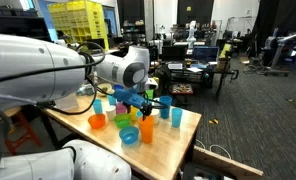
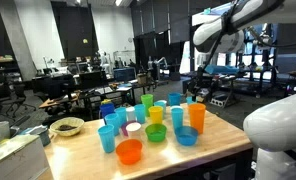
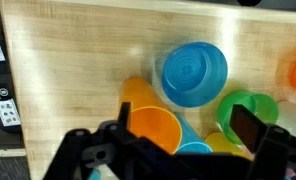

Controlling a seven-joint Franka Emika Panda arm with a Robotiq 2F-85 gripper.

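In the wrist view my gripper is open above the table, its two dark fingers wide apart. An orange cup [image 3: 136, 98] appears partly between and below them, lying toward the left finger. Just beyond it sits a blue bowl [image 3: 195, 75], clear of the fingers. From the side, the gripper [image 1: 142, 101] hangs over the tall orange cup [image 1: 146, 131], which stands upright near the table's edge. The second exterior view also has the orange cup [image 2: 197, 117] under the arm, beside the blue bowl [image 2: 186, 136].
A green bowl [image 2: 156, 132] and an orange bowl [image 2: 129, 152] are close by. Several coloured cups crowd the table behind, including a blue cup [image 1: 176, 117]. Bare wood [image 3: 63, 80] shows on the left of the wrist view. A white box [image 2: 18, 158] stands at one end.
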